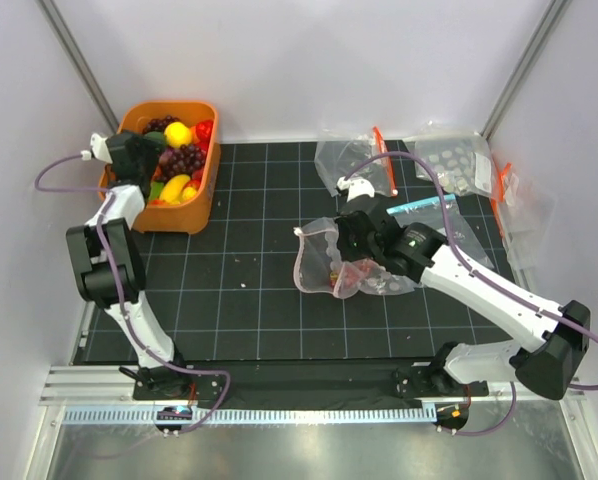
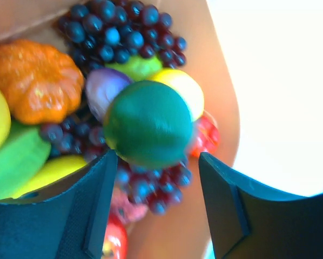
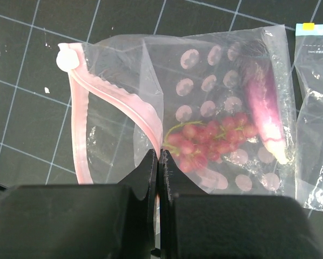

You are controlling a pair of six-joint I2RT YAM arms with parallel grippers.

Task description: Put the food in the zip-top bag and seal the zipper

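Observation:
An orange bin [image 1: 204, 190] of fruit and vegetables stands at the top view's left. My left gripper [image 1: 144, 150] is in it, part open around a green round item [image 2: 148, 121], which sits between or just beyond the fingertips, among grapes, a pumpkin and lemon; I cannot tell if it is gripped. My right gripper is shut on the pink zipper edge of the zip top bag [image 3: 118, 65]. The bag lies open on the mat, holding red grapes [image 3: 204, 143] and a purple-pink elongated vegetable [image 3: 261, 108].
Several other empty bags lie at the back and right [image 1: 349, 160], one with a blue strip [image 3: 315, 118] beside the open bag. The middle left of the tiled mat [image 1: 239, 280] is clear.

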